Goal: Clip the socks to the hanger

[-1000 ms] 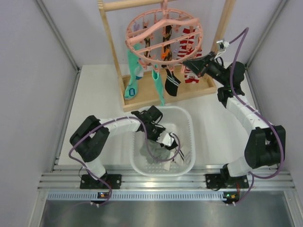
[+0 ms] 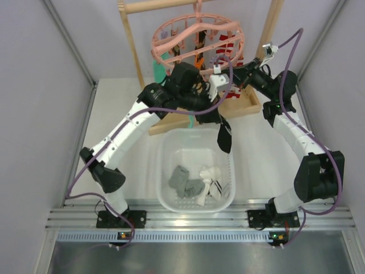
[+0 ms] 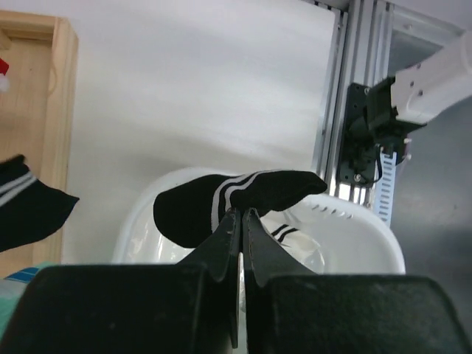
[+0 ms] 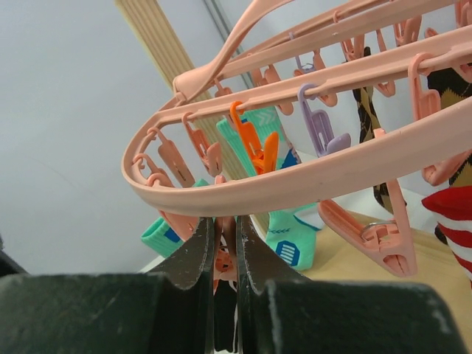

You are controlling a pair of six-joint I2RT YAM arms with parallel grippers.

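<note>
A black sock with white stripes (image 3: pixel 276 190) is pinched in the fingertips of my left gripper. It hangs down over the far right rim of the white bin (image 2: pixel 232 171), just in front of the hanger. The round pink hanger (image 2: pixel 197 27) hangs from a wooden frame and carries several clips. At its front right edge my right gripper is shut on a pink clip (image 4: pixel 223 259), whose lower part is mostly hidden by the fingers. From above, the left arm covers part of the hanger's front.
Several socks hang from the hanger, including a teal one (image 4: pixel 295 234), a red striped one (image 4: pixel 453 214) and another black one (image 3: pixel 29 206). Grey socks (image 2: pixel 185 182) and white ones (image 2: pixel 210 177) lie in the bin. Both arms are close together at the hanger.
My left gripper has lifted the black striped sock out of the bin, up and forward to the hanger. The right arm has barely moved.
</note>
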